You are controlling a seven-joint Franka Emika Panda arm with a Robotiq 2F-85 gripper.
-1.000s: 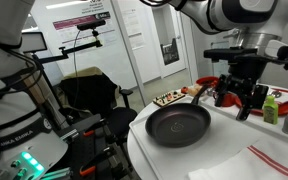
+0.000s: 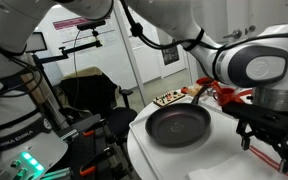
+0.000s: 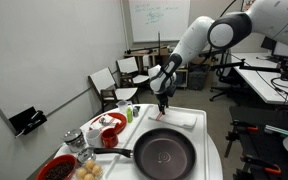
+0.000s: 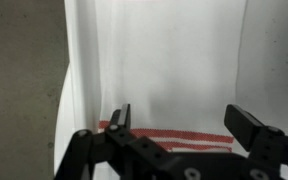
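Observation:
A white cloth with red stripes (image 4: 169, 70) lies flat on the white table, filling most of the wrist view. My gripper is over its striped end, fingers wide apart, with nothing between the fingers. In the first exterior view the gripper (image 2: 268, 150) points down above the cloth (image 2: 219, 164) near the table's right side, and the arm hides part of the cloth. Seen from the second exterior view, the gripper (image 3: 162, 104) is small and at the far end of the table. Whether the fingertips touch the cloth cannot be told.
A black frying pan (image 2: 179, 125) stands on the table left of the gripper; its handle points toward the back. Red dishes (image 2: 216, 92) are behind the arm. In the second exterior view, a bowl of dark items (image 3: 56, 171), a pot (image 3: 72, 140) and bottles crowd the left side of the table. Table between pan and cloth is bare.
My gripper has come down and toward the near right, from above the red dishes to over the cloth. The pan and cloth have not moved.

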